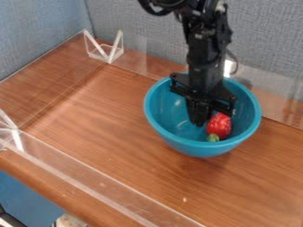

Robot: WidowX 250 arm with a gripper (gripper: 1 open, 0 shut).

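A blue bowl (172,133) stands on the wooden table at the right. A red strawberry (219,126) with a green top lies inside it, toward the right. My black gripper (201,120) reaches down into the bowl, just left of the strawberry and partly in front of the bowl's back. Its fingertips are dark and hard to make out; it appears shut, with nothing visible held.
The wooden table (83,115) is clear left of and in front of the bowl. Clear low plastic edging runs along the back and front left, with a grey padded wall behind.
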